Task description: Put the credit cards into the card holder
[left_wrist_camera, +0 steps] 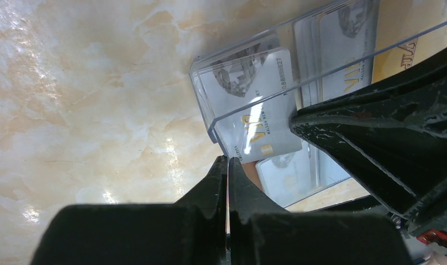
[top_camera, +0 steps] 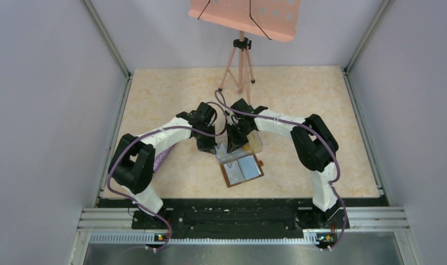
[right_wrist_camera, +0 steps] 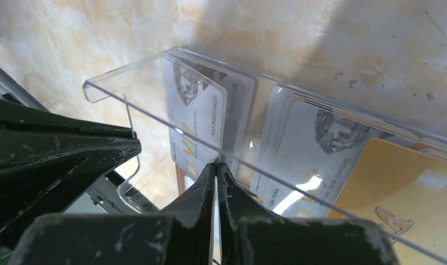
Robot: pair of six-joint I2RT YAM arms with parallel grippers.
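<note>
Credit cards lie in stacks inside a clear box [top_camera: 255,149] at mid-table. The left stack's silver card [left_wrist_camera: 254,105] has a diamond picture; silver cards [right_wrist_camera: 315,143] and a gold card [right_wrist_camera: 400,187] lie farther right. My left gripper is shut with its tips at the box's left front corner; whether the thin wall is between them I cannot tell. Over the left stack, my right gripper is shut at the silver card's [right_wrist_camera: 196,113] edge, nothing visible between its fingers. In front of the box, the brown card holder [top_camera: 242,170] lies open with pale cards showing.
A purple item [top_camera: 163,157] lies partly hidden under the left arm. Behind the box stands a pink tripod [top_camera: 242,66]. Both grippers are close together at the box. Table to the right and in front of the holder is free.
</note>
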